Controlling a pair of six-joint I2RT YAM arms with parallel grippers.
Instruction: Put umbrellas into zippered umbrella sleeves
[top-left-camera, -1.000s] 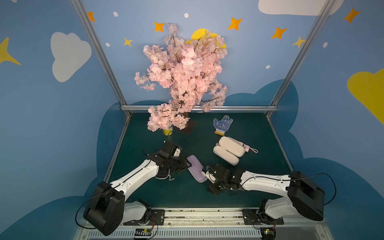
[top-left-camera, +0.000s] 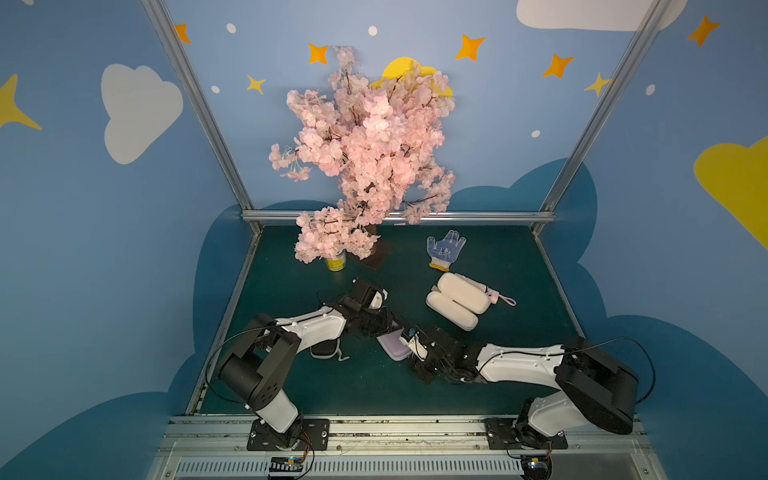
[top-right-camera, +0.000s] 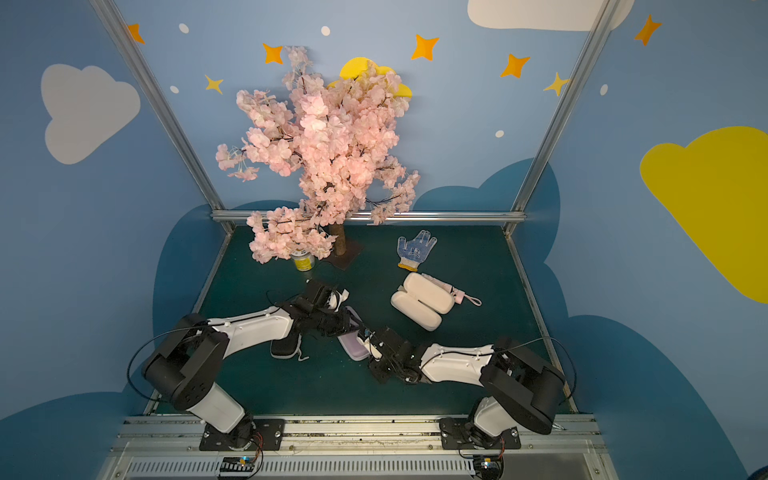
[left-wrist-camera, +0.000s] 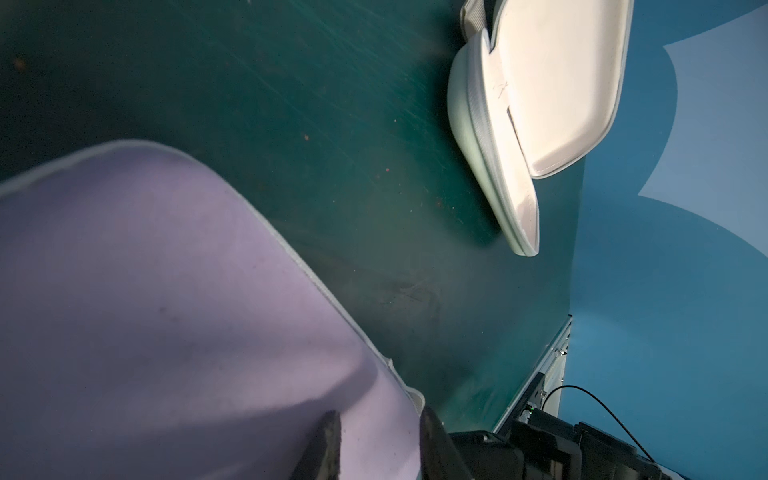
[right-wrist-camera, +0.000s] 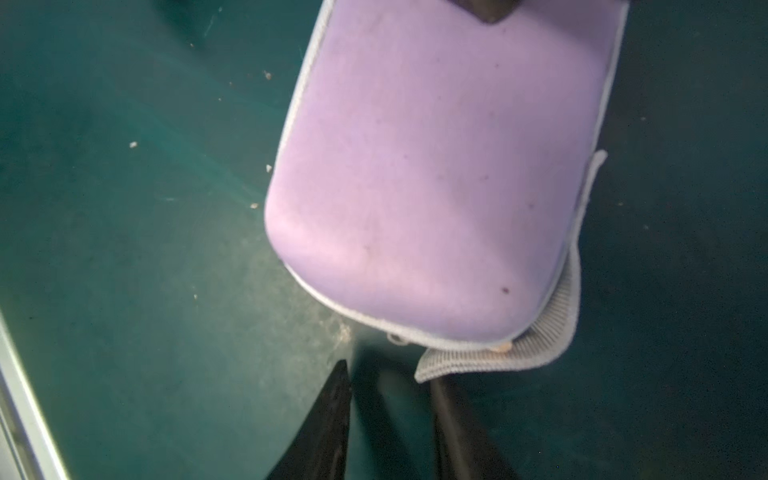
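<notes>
A closed lavender case (top-left-camera: 393, 345) lies on the green table between the two arms, its far part covered by the left arm in the top left view. My left gripper hovers over the case's edge, fingers parted. Past the case's strap end (right-wrist-camera: 544, 336), my right gripper is parted, with no object clearly between its fingers. A white case (top-right-camera: 423, 301) stands open with two hollow halves. A pale pink umbrella (top-left-camera: 493, 296) lies partly hidden behind it. A small black case (top-left-camera: 325, 349) lies beneath the left arm.
A blue glove (top-left-camera: 445, 249) lies near the back. A blossom tree (top-left-camera: 376, 152) and a yellow can (top-left-camera: 336, 261) stand at the back left. Bare table shows at the front middle and right.
My left arm has swung right and now reaches over the lavender case, covering its far part. The right gripper has shifted slightly near the case's close end.
</notes>
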